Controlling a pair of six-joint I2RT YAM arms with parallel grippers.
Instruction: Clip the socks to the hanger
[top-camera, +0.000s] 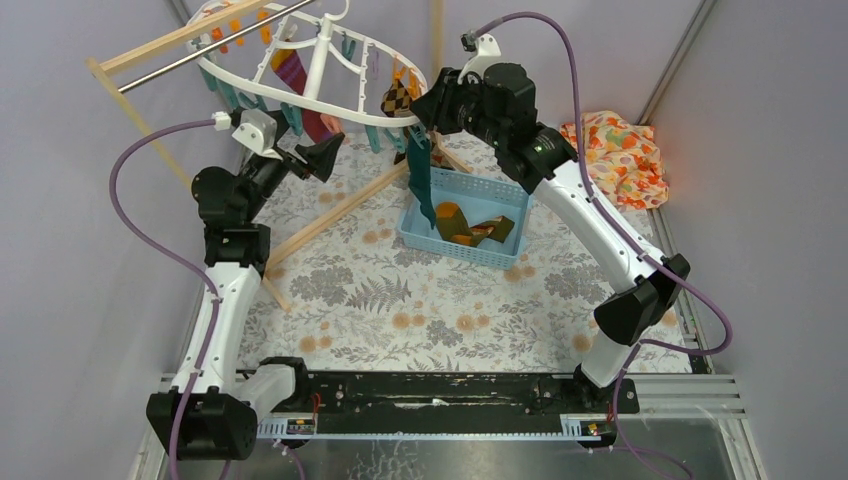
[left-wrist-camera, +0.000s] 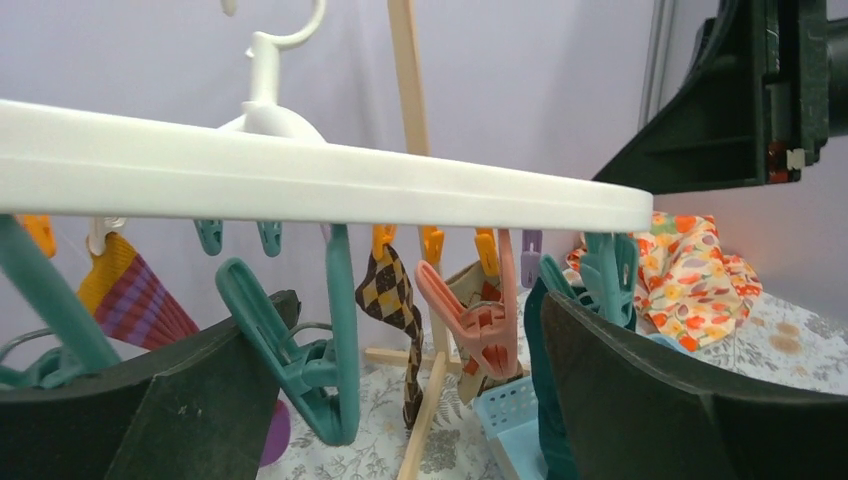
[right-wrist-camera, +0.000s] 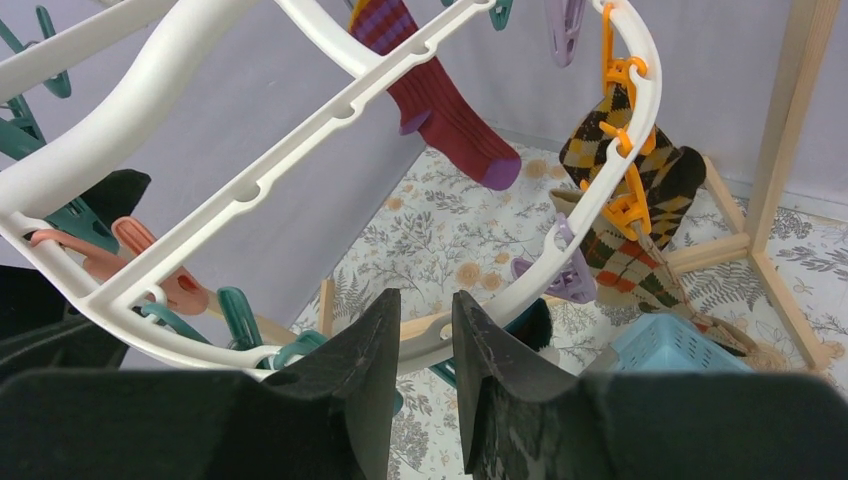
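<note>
My right gripper (top-camera: 428, 105) is shut on the rim of the white hanger (right-wrist-camera: 160, 270) at its right end. Under it a teal sock (top-camera: 420, 172) (left-wrist-camera: 555, 400) hangs from clips. My left gripper (top-camera: 320, 155) is open below the front rim, facing teal and pink clips. A striped red-purple sock (right-wrist-camera: 455, 130) and argyle socks (left-wrist-camera: 388, 300) (right-wrist-camera: 625, 260) also hang on the hanger. In the left wrist view, dark fingers stand either side of the clips.
A blue basket (top-camera: 465, 255) with olive-orange socks (top-camera: 475, 230) sits below the hanger. An orange floral cloth (top-camera: 615, 160) lies at back right. Wooden frame bars stand around the hanger.
</note>
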